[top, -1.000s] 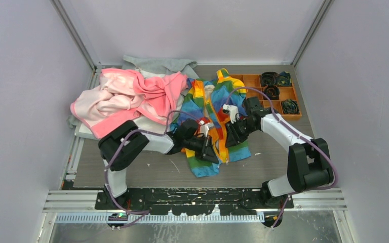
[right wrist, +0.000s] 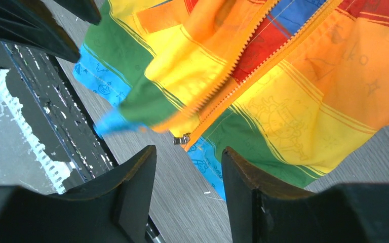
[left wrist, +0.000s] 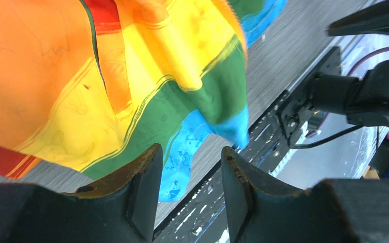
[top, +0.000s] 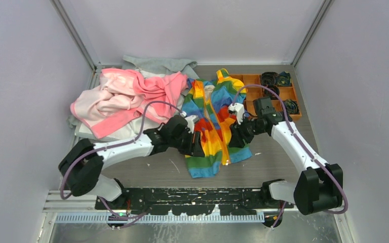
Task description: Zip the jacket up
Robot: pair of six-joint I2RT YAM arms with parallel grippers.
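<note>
The rainbow jacket (top: 208, 154) lies unzipped on the grey table, striped panels rumpled. In the right wrist view, a toothed zipper tape (right wrist: 263, 68) ends in a metal piece (right wrist: 181, 139) near the hem, with another tape above it. My left gripper is over the jacket's lower left panel, fingers apart, nothing seen between them; its lifted-looking hem corner is blurred. My right gripper stands open just below the metal piece in that view, over the lower right panel, holding nothing.
Pink and white fabric (top: 106, 101) is piled at the left. An orange divided organiser (top: 253, 91) with dark coils stands at back right. Bare table (top: 162, 172) shows at both front sides. The two arms are close together over the jacket.
My left gripper has moved up and left from the hem, and the lower left panel has shifted, showing more yellow. The right gripper has moved slightly right.
</note>
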